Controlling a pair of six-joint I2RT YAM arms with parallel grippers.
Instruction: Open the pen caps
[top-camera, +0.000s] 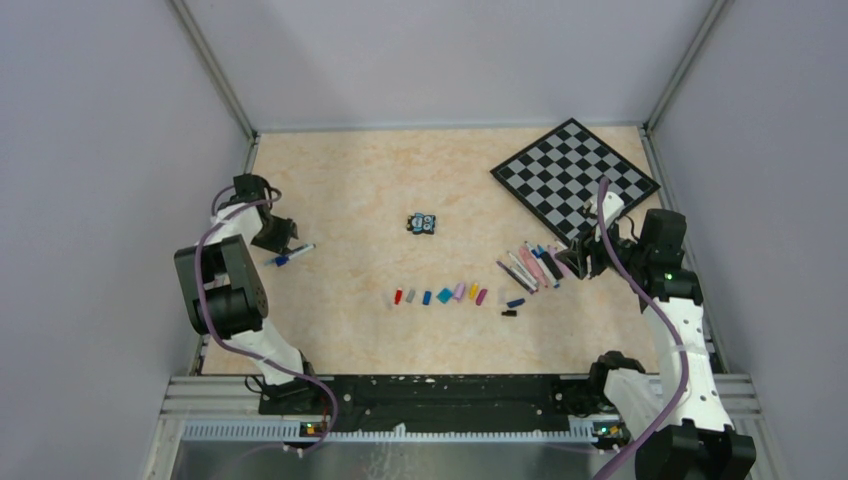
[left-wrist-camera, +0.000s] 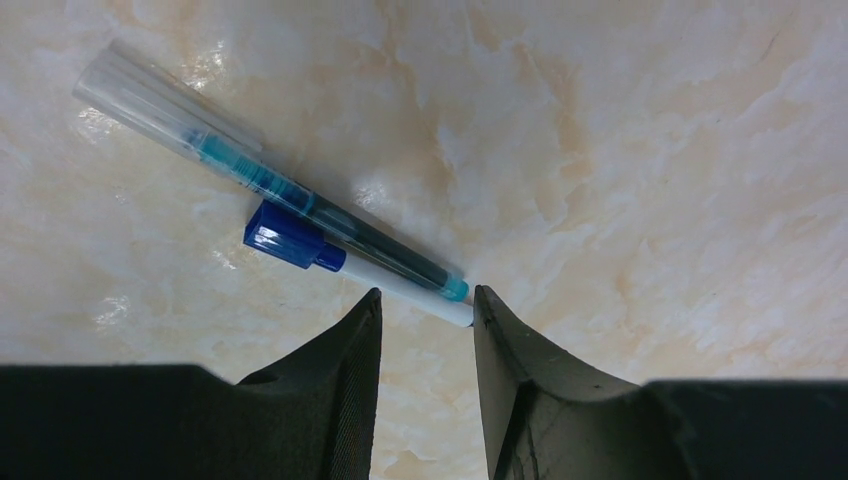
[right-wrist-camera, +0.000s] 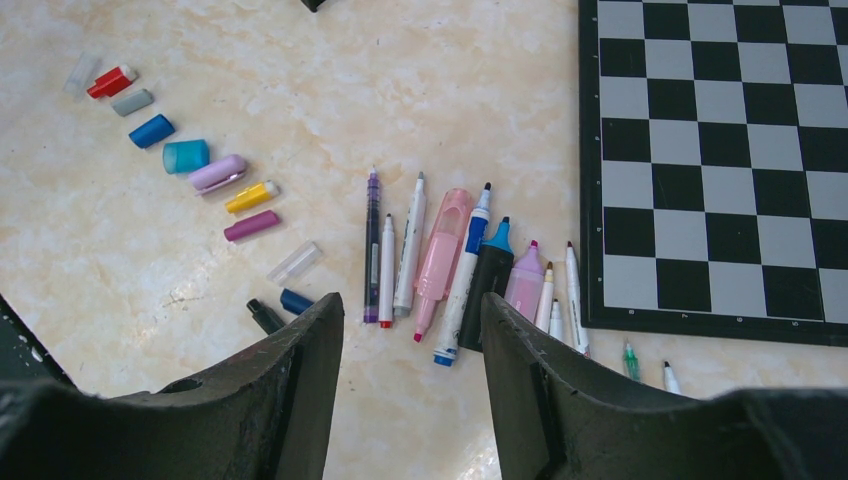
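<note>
In the left wrist view, a clear-capped teal pen lies beside a white pen with blue cap. My left gripper is over their lower-right ends, fingertips a little apart; whether it holds anything is unclear. My right gripper stands open above a row of uncapped pens and markers, including a pink highlighter and a black one. Loose caps, among them red, yellow and teal, lie in a line at the table's middle front.
A checkerboard lies at the back right, beside the pens. A small dark patterned object sits at the centre. The back left and middle of the table are mostly bare.
</note>
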